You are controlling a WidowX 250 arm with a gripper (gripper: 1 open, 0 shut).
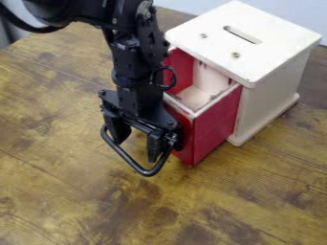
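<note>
A pale wooden box [262, 53] with a slot in its top stands at the upper right. Its red front section [217, 124] is pulled out, showing a light wooden inside [201, 91] that looks empty where visible. The black gripper [138, 144] hangs at the left side of the red section, close against or beside it, angled downward. A black loop sticks out at its front. The arm partly hides the red section, and whether the fingers are open or shut, or on anything, is unclear.
The wooden tabletop [76, 201] is clear to the left and in front. A pale wall runs behind the box at the top right, and a grey edge shows at the upper left.
</note>
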